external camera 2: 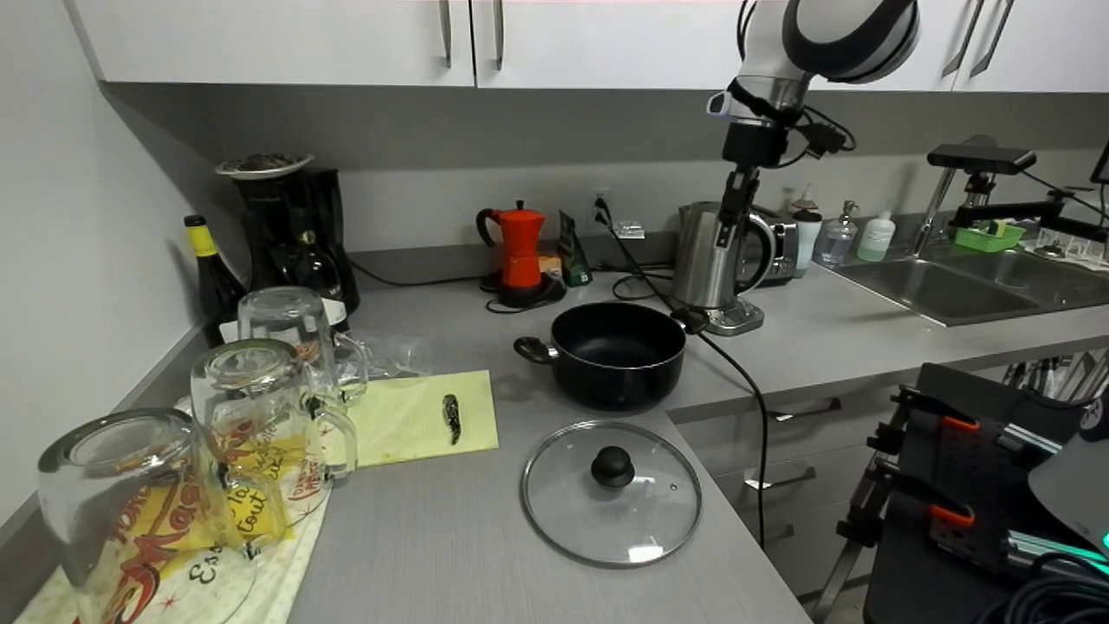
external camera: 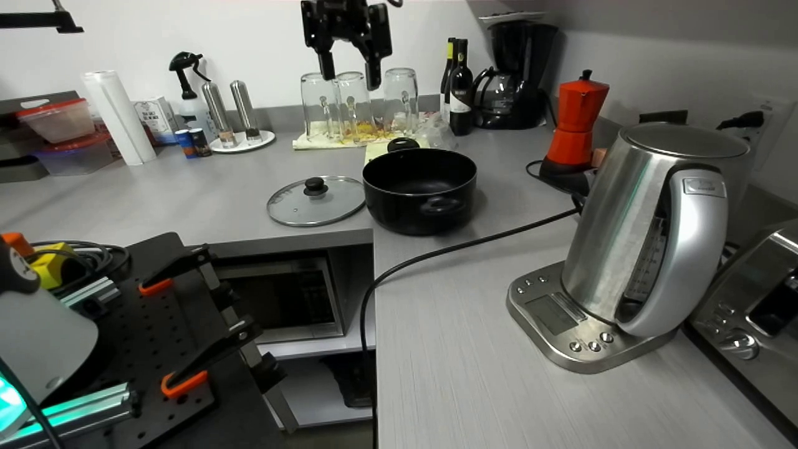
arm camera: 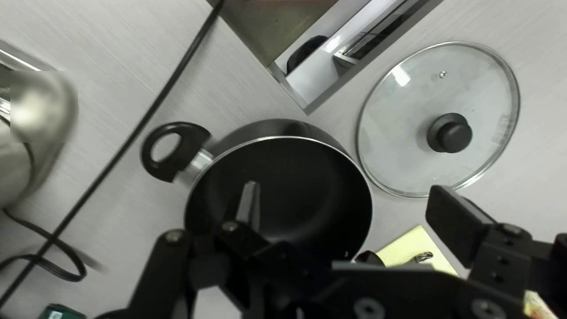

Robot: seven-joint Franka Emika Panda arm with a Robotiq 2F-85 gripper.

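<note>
High above the counter, my gripper (external camera: 350, 81) stands open, its two fingers spread apart and nothing between them. A black two-handled pot (external camera: 419, 187) rests on the counter corner, uncovered, and its inside (arm camera: 287, 186) looks empty. Beside it, flat on the counter, lies a round glass lid (external camera 2: 613, 494) with a black knob (arm camera: 449, 133). In the wrist view the gripper's fingers (arm camera: 454, 226) appear over the pot's near part and close to the lid's lower rim, well above both. A yellow sheet (external camera 2: 416, 416) with a small dark item on it lies near the pot.
A steel kettle (external camera: 636, 239) stands right of the pot, with a red moka pot (external camera: 576, 127) behind it. Upside-down glass mugs (external camera 2: 249, 416) and wine bottles (external camera: 460, 90) line the back. A black cable (external camera: 464, 243) crosses the counter. Bare counter extends left of the lid.
</note>
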